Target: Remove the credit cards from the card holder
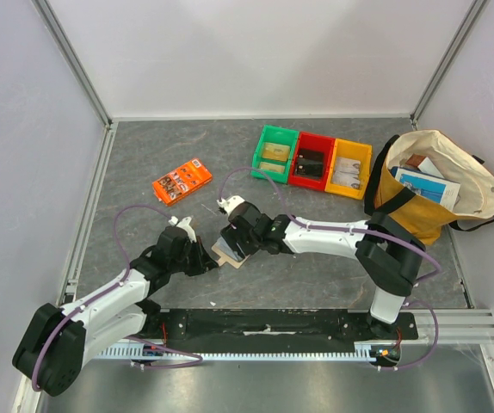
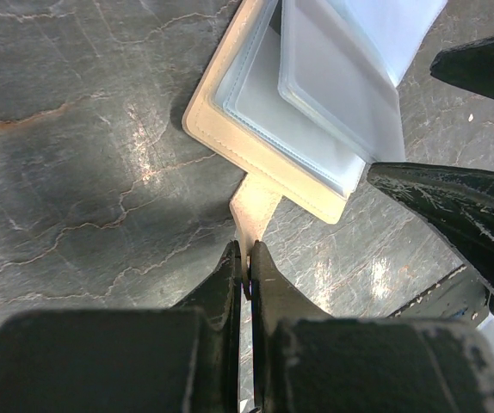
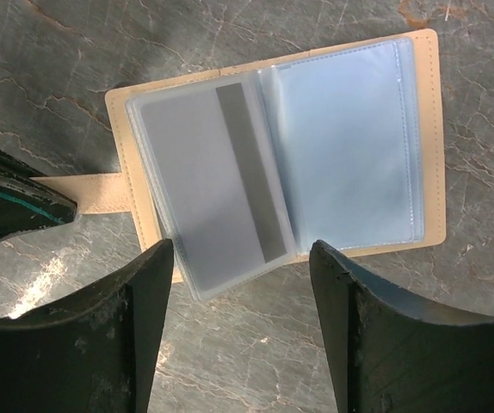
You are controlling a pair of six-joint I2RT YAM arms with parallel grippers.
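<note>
The tan card holder lies open on the grey table, with clear plastic sleeves; one is lifted slightly over the other side. My left gripper is shut on the holder's strap at its end. My right gripper stands part open above the holder, its fingertips at the sleeves, near the lifted one; whether anything is between them is unclear. In the top view both grippers partly cover the holder.
An orange flat package lies at the back left. Green, red and yellow bins stand at the back, and a yellow tote bag at the right. The table's left middle is clear.
</note>
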